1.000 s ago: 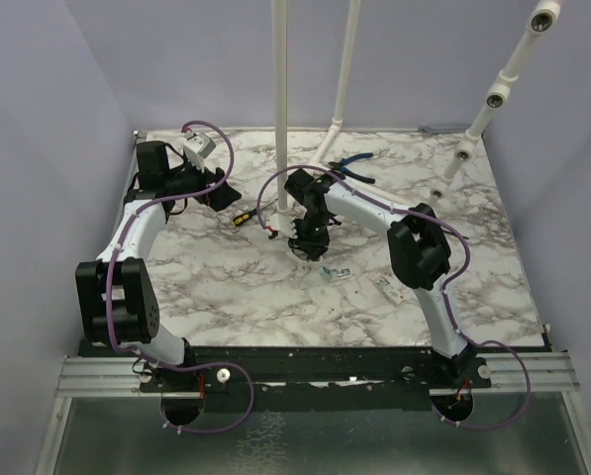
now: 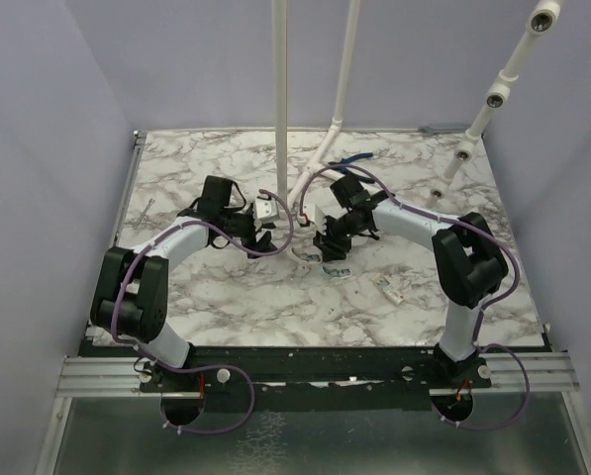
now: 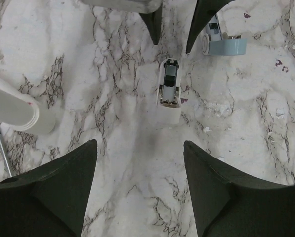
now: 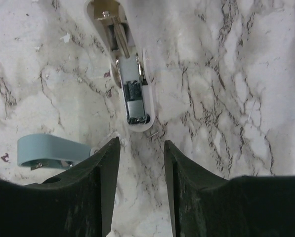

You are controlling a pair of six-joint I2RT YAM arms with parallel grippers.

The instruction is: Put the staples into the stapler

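The stapler [image 3: 170,84] lies on the marble table with its metal magazine uncovered. In the right wrist view its white body [image 4: 149,101] is spread open, and silver and dark sections show in the channel; which of them are staples I cannot tell. My left gripper is open near the stapler's end, with bare table between its fingers. On the stapler's other side, my right gripper stands open and empty, just off the tip. Beside the stapler rests a light-blue piece [image 4: 53,148] with a metal channel.
A small flat pack [image 2: 388,288] lies to the right. Blue-handled pliers [image 2: 352,158] are behind the right arm. A white post [image 3: 19,108] stands near the left gripper, with a thin pen-like tool [image 3: 4,150] beside it. The front of the table is clear.
My left arm has swung from the back left toward the stapler. The right gripper has shifted a little right and forward, off the stapler.
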